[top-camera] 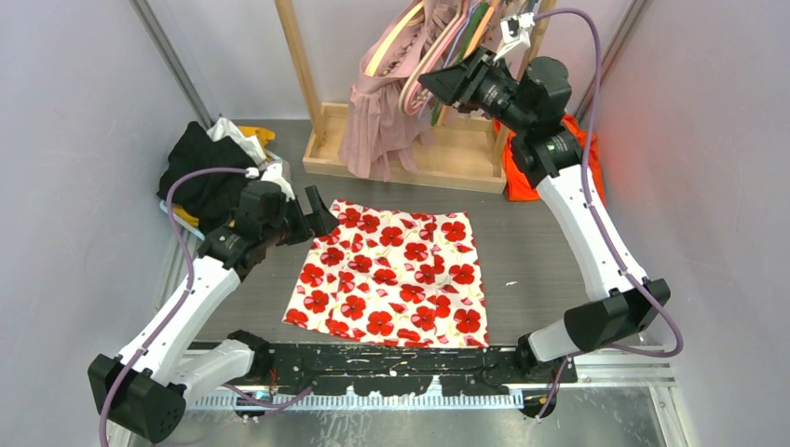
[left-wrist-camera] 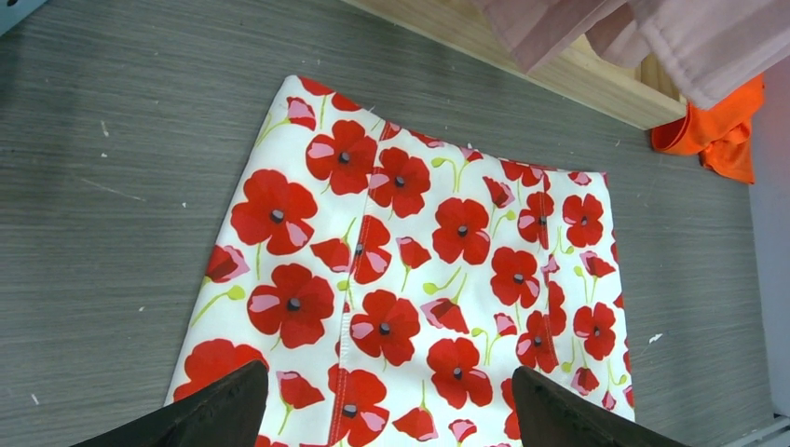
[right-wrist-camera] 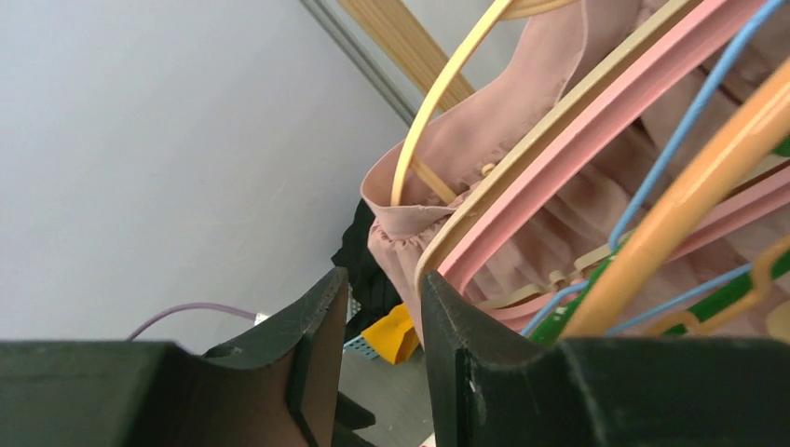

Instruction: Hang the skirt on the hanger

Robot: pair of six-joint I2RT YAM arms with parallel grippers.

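The skirt [top-camera: 387, 279], white with red poppies, lies spread flat on the grey floor. Over its upper left corner hangs my left gripper [top-camera: 323, 215], open and empty; the left wrist view shows the skirt [left-wrist-camera: 410, 279] below the parted fingers [left-wrist-camera: 219, 410]. My right gripper [top-camera: 445, 86] is up at the rack, beside the row of hangers. In the right wrist view its fingers [right-wrist-camera: 321, 354] are part open, with a gap between them. The tip of a tan-and-pink hanger [right-wrist-camera: 522, 168] reaches just above the right finger; nothing is clearly held.
A pink dress [top-camera: 377, 121] hangs at the rack's left over its wooden base [top-camera: 466, 166]. A basket with dark, white and yellow clothes stands at left. Orange cloth [top-camera: 522, 182] lies at the right of the rack. Floor right of the skirt is clear.
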